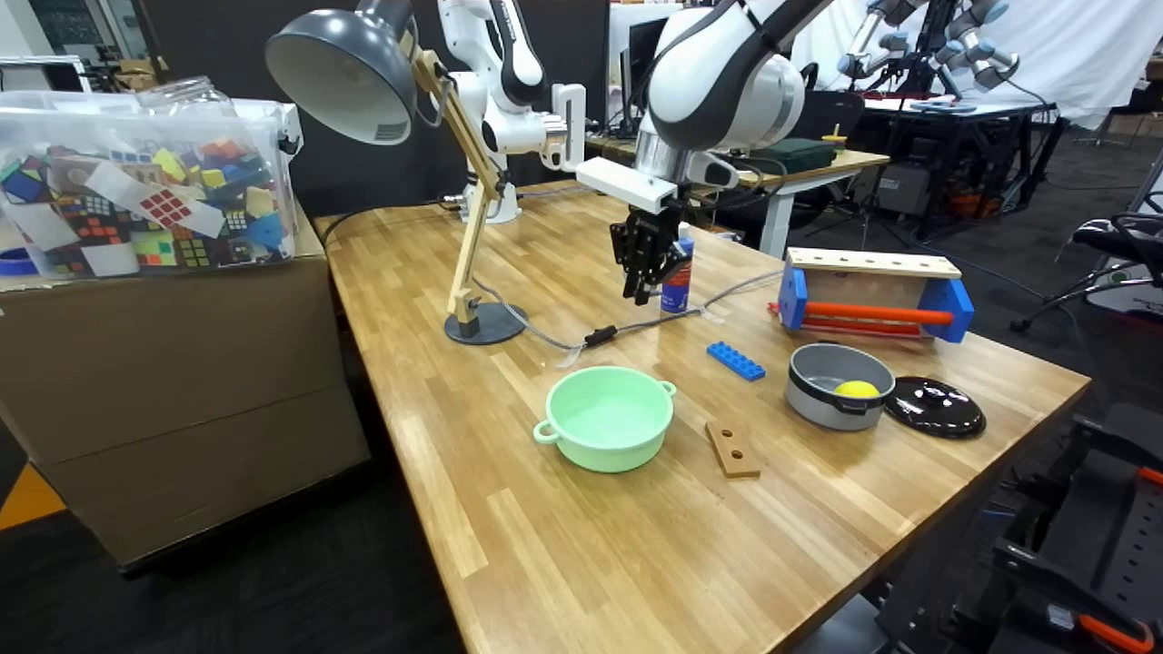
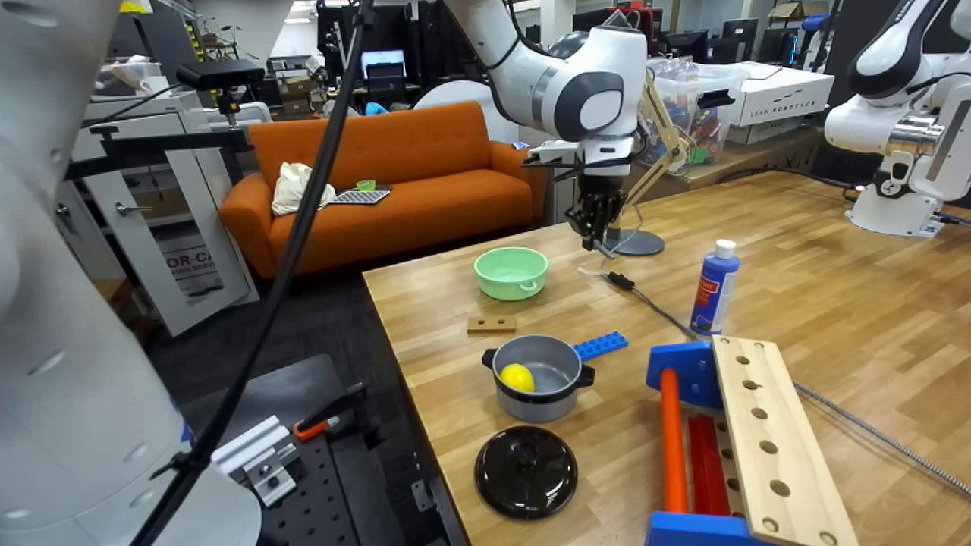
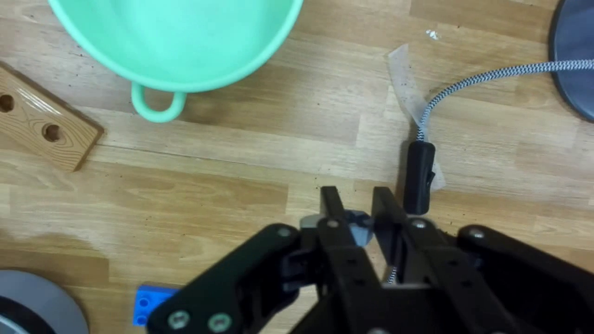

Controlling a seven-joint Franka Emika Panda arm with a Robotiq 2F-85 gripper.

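My gripper is shut on a small grey object (image 3: 362, 234), part of which shows between the fingers in the wrist view. A pale end of it seems to stick out to the left of them; the rest is hidden, so its full shape is unclear. In exterior view 2 a bit of grey (image 2: 601, 247) shows at the fingertips. The gripper hangs above the table, behind the light green two-handled bowl (image 1: 611, 420) in exterior view 1. That bowl (image 3: 184, 50) looks empty and lies at the top left of the wrist view.
Around it are a lamp base (image 1: 485, 323) with a cable switch (image 3: 418, 177), a blue bottle (image 2: 714, 290), a blue brick (image 1: 736, 361), a wooden block (image 1: 731, 449), a grey pot (image 2: 538, 406) holding a yellow ball (image 2: 516, 378), a black lid (image 2: 526, 472) and a wooden toy bench (image 2: 774, 437).
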